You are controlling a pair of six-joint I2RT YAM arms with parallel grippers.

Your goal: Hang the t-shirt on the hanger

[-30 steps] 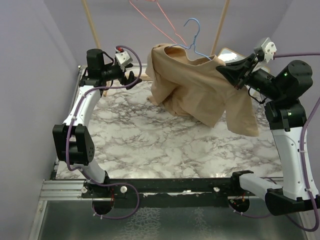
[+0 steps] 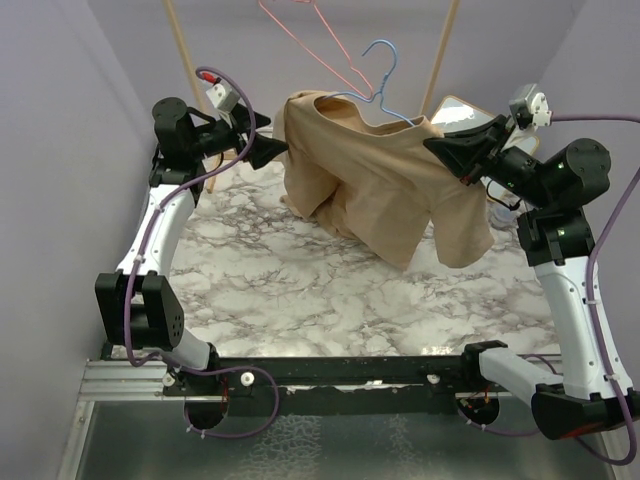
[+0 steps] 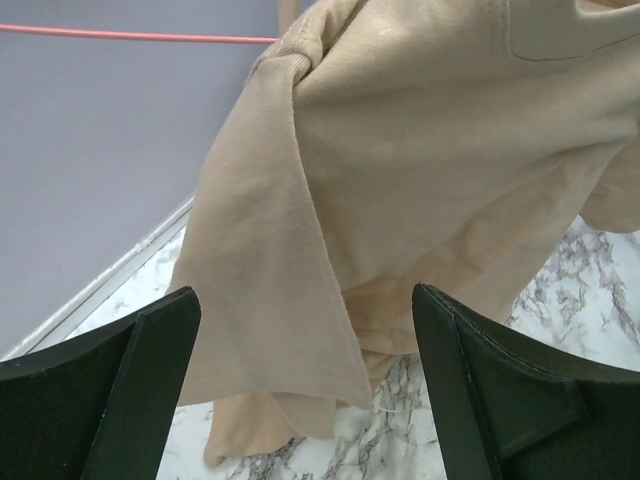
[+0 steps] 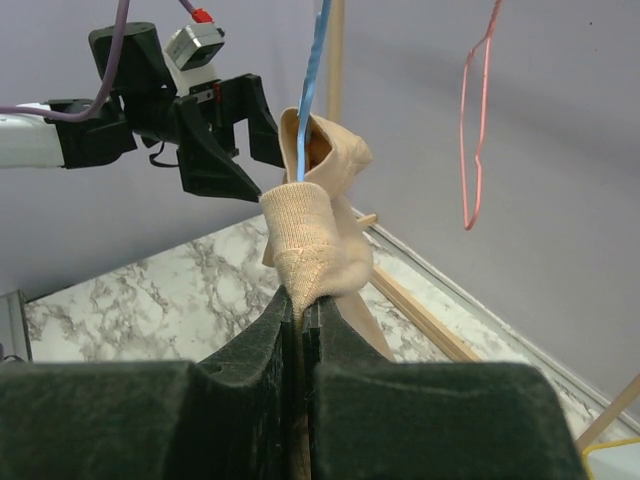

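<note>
The tan t-shirt [image 2: 370,180] hangs from the blue hanger [image 2: 390,100], whose lower bar sits in the neck opening. My right gripper [image 2: 455,160] is shut on the shirt's shoulder edge at the hanger's right end; in the right wrist view the bunched fabric [image 4: 305,240] runs into its fingers. My left gripper [image 2: 270,140] is open beside the shirt's other end. In the left wrist view its fingertips frame a loose fold of fabric [image 3: 260,300], with nothing visibly clamped.
A pink hanger [image 4: 475,150] hangs behind. Wooden posts [image 2: 180,40] stand at both sides at the back. A white board [image 2: 460,110] lies at back right. The front of the marble table [image 2: 300,310] is clear.
My left gripper has moved rightward to the shirt's left end. My right gripper, shirt and hanger have shifted slightly left over the last second.
</note>
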